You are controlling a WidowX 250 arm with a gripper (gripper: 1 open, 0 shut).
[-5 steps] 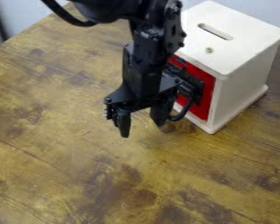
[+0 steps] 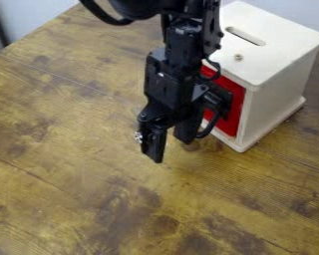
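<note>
My black gripper [image 2: 170,145] hangs low over the wooden table, its two fingers apart and nothing visible between them. It is just left of a white box [image 2: 271,70] with a slot in its top, a small knob and a red front panel [image 2: 226,118]. The arm partly covers that panel.
The wooden table [image 2: 69,179] is clear to the left and in front. The box takes up the upper right. A pale surface shows at the top left corner beyond the table edge.
The gripper has shifted slightly right and down toward the table, its fingers now a little lower. The box has not moved.
</note>
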